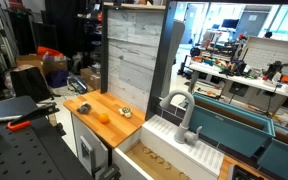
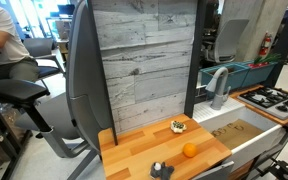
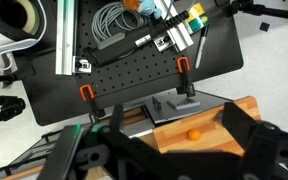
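An orange [image 1: 103,118] rests on the wooden countertop [image 1: 115,127], close to its front edge. In the wrist view the same orange [image 3: 194,134] lies between and beyond the dark fingers, well apart from them. My gripper stands open above the edge of a black perforated table, its two blurred fingers wide apart with nothing between them. Neither exterior view clearly shows the gripper. A small pale item [image 2: 177,126] and a grey soft toy [image 2: 161,170] share the countertop with the orange.
A white sink basin sits beside the countertop, near a grey faucet [image 1: 185,115]. A white wood-plank panel [image 2: 149,80] rises behind the counter. Coiled cable [image 3: 114,20], a tape roll [image 3: 21,22] and several tools crowd the black table [image 3: 132,76].
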